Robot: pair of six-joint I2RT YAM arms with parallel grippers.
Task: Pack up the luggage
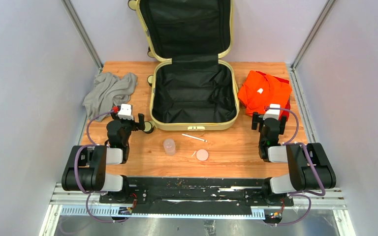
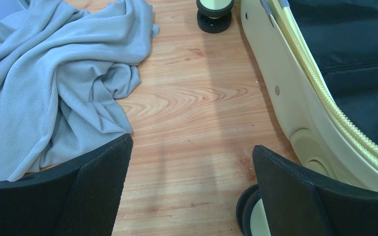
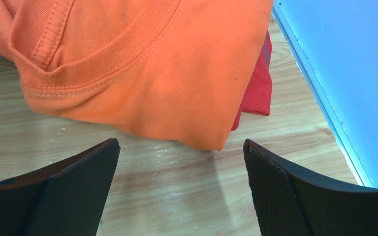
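Note:
An empty suitcase [image 1: 195,126] with a cream-yellow rim and black lining lies open at the back middle, its lid [image 1: 189,29] raised. Left of it is a crumpled grey cloth [image 1: 107,92]; to its right lies an orange shirt [image 1: 263,92] over a red cloth [image 3: 257,91]. Small items lie in front: a clear cup [image 1: 169,146], a thin white stick [image 1: 194,137] and a round pink item [image 1: 202,155]. My left gripper is open above bare wood between the grey cloth and the case. Open too, my right gripper hovers at the orange shirt's near edge, holding nothing.
Black-and-cream wheels [image 2: 214,14] stick out from the suitcase's left side, one close to my left gripper's right finger. Walls stand at both sides and behind; the right one [image 3: 349,73] is near the shirt. Table front right of the middle is clear.

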